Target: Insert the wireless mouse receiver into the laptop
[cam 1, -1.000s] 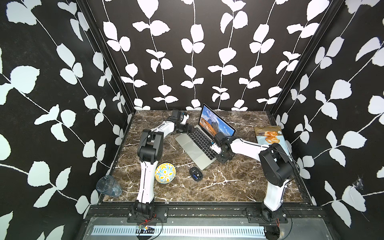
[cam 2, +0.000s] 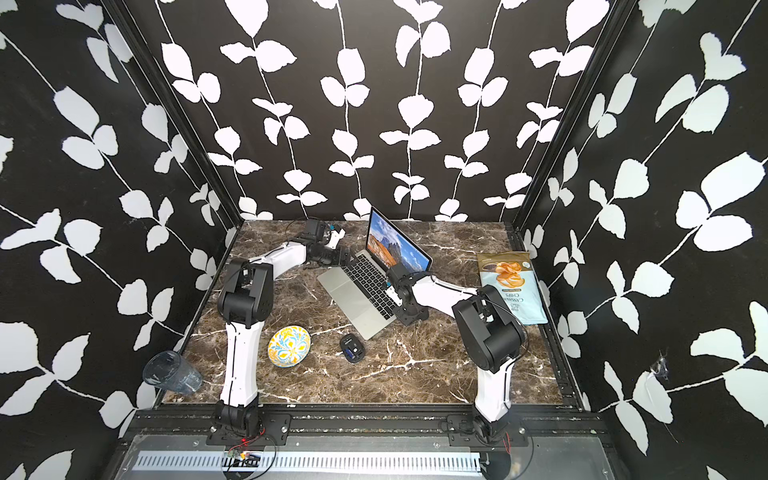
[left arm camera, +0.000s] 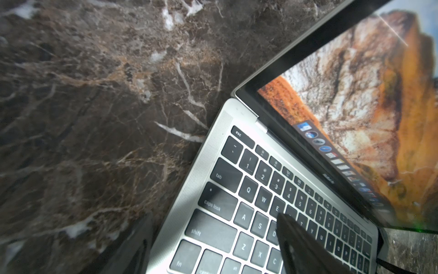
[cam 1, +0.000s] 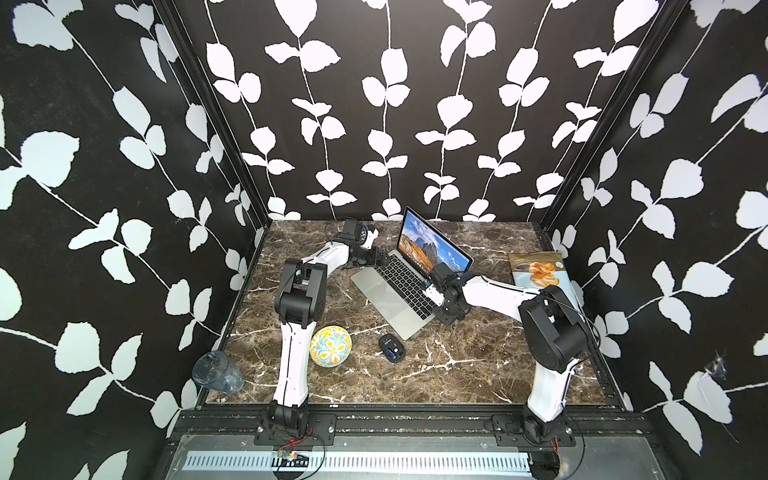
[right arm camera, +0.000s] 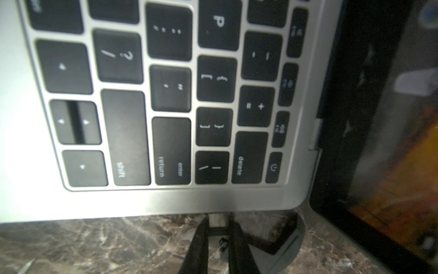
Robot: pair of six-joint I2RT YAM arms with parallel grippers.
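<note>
The open laptop (cam 1: 381, 301) stands mid-table with its screen lit. At its right side edge, in the right wrist view, my right gripper is shut on the small receiver (right arm camera: 217, 221), whose light metal plug points at the laptop's edge (right arm camera: 150, 203). The plug's tip meets or nearly meets that edge; I cannot tell whether any of it is inside, and the port is hidden. My left gripper is open at the laptop's left side, its blurred fingers (left arm camera: 132, 244) low in the left wrist view. The black mouse (cam 1: 392, 348) lies in front of the laptop.
A patterned bowl (cam 1: 330, 346) sits left of the mouse. At the front left corner a clear glass (cam 1: 217, 373) stands upright. A snack bag (cam 1: 541, 272) lies at the right. The front right of the table (cam 1: 472, 364) is clear.
Over the last second my right gripper has shifted very slightly to the right along the laptop's side. The left arm, laptop and mouse look unmoved.
</note>
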